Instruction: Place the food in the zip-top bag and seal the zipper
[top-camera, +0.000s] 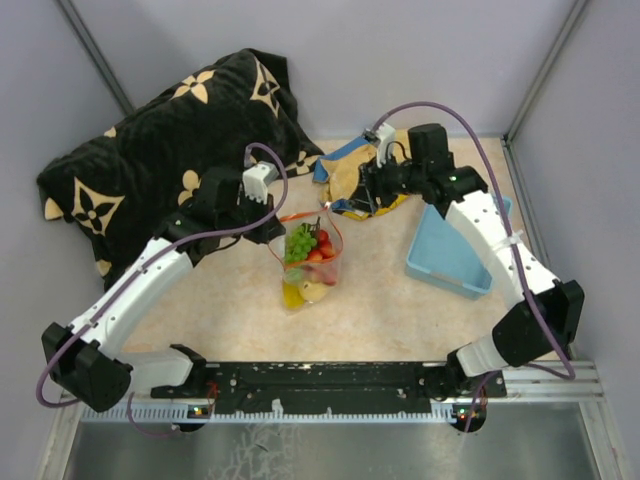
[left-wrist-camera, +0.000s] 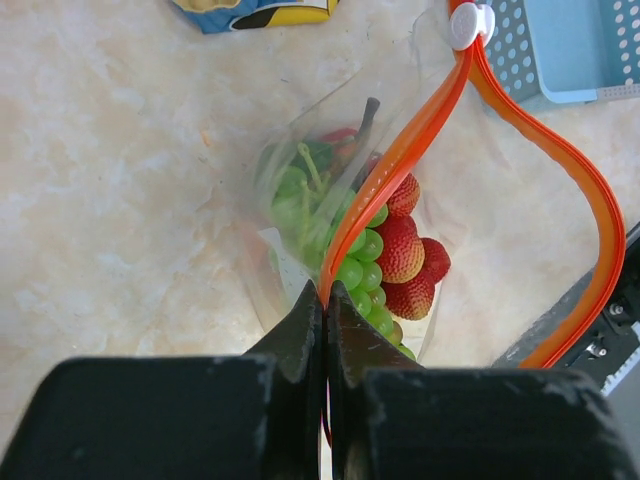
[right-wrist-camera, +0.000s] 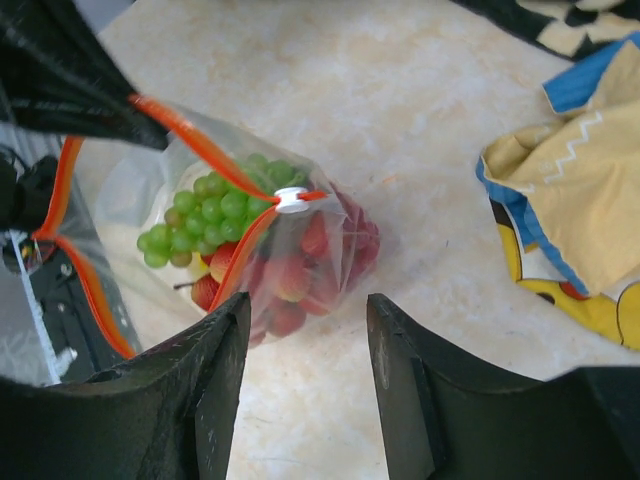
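A clear zip top bag (top-camera: 330, 262) with an orange zipper rim stands in the middle of the table, its mouth spread. Inside are green grapes (right-wrist-camera: 205, 218), strawberries (left-wrist-camera: 402, 252) and, lower down, yellowish food (top-camera: 305, 292). My left gripper is shut on the bag's orange edge at one side of the mouth. The white zipper slider (right-wrist-camera: 292, 200) sits at the rim's opposite corner. My right gripper stands apart from the bag, open, with nothing between its fingers.
A light blue basket (top-camera: 450, 284) lies at the right. A yellow and blue cloth (right-wrist-camera: 570, 170) is bunched behind the right gripper, and a black patterned blanket (top-camera: 140, 150) fills the back left. The table front of the bag is clear.
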